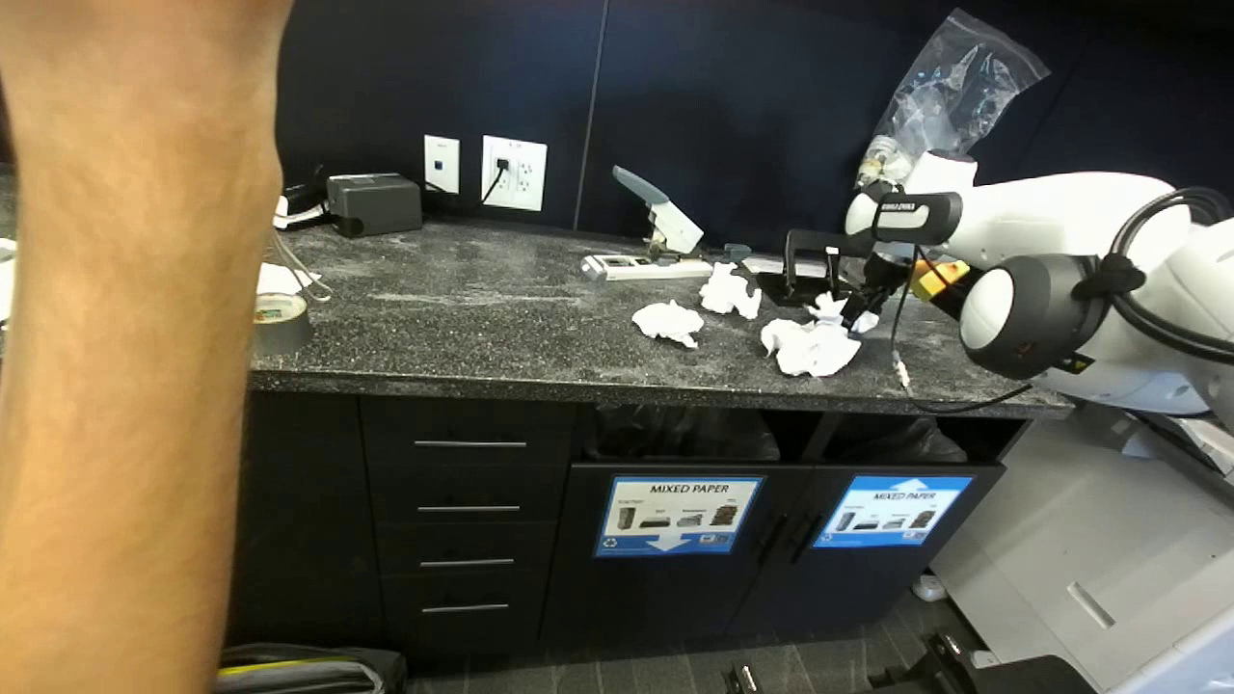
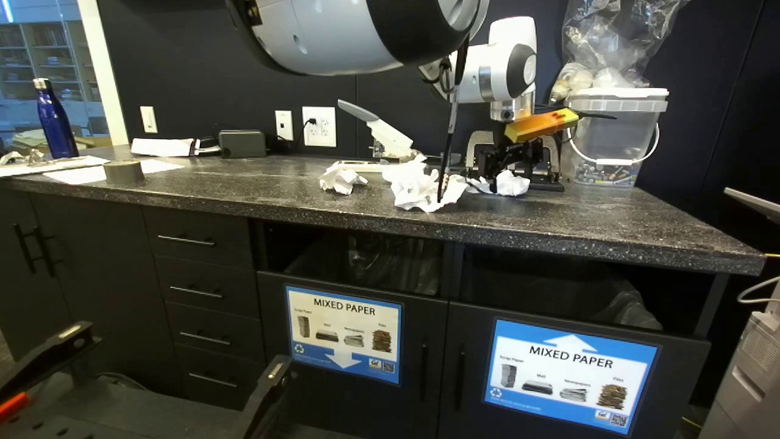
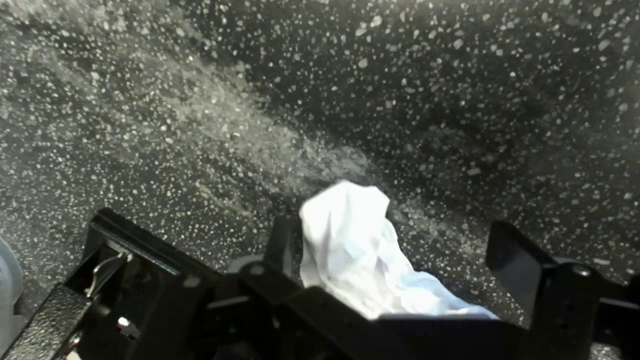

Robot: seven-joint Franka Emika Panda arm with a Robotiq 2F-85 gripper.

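My gripper is open above the dark speckled counter (image 3: 420, 108), its two black fingers wide apart. Crumpled white paper (image 3: 354, 240) lies in the gap between them, its lower part hidden by the gripper body. In the second exterior view, the gripper points down at a white paper wad (image 2: 512, 183) on the right. Two more crumpled papers are nearby: a large one (image 2: 424, 191) partly behind a hanging dark cable and a smaller one (image 2: 341, 178) farther left. The first exterior view shows several wads, with the large one (image 1: 810, 347) nearest the front edge.
A black hole punch (image 1: 798, 272) stands close behind the gripper. Left of it is an open stapler (image 1: 659, 237); a clear bucket (image 2: 614, 135) stands at the right. A person's forearm (image 1: 139, 347) covers the left side. The middle-left counter is mostly clear.
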